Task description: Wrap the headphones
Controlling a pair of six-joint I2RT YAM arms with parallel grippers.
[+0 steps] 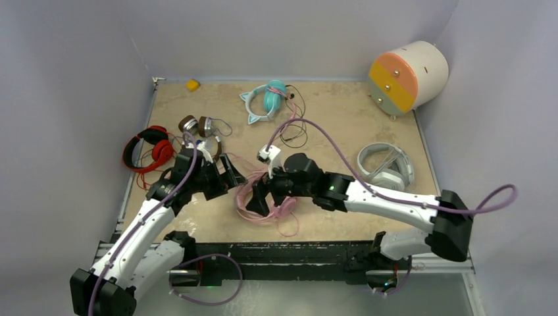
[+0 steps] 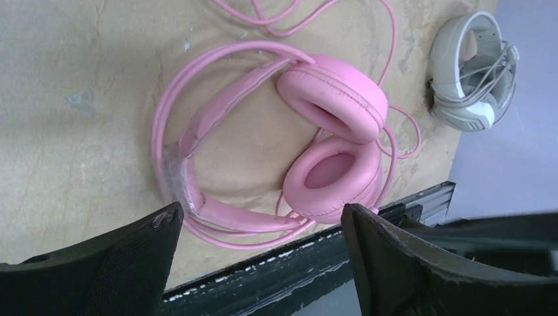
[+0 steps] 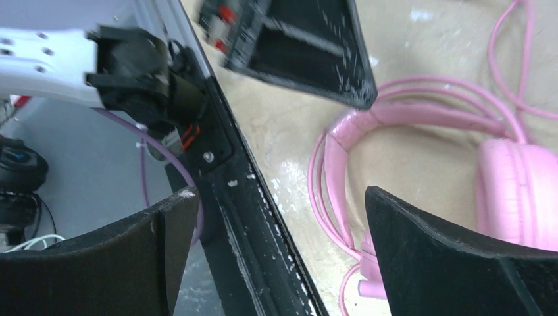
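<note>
Pink headphones [image 2: 332, 102] lie on the table with their cable [image 2: 179, 85] looped round the band and cups, loose strands trailing above. In the top view they are partly hidden beneath my right gripper [image 1: 262, 197]. My left gripper hangs just left of them, fingers apart with nothing between. My right gripper is open above the band and cups, nothing between its fingertips.
Red headphones [image 1: 161, 151] and brown-silver ones [image 1: 205, 126] lie left, teal ones [image 1: 273, 100] at the back, white ones [image 1: 388, 178] right. A striped drum [image 1: 414, 72] stands back right. The table's front rail [image 1: 289, 251] is close.
</note>
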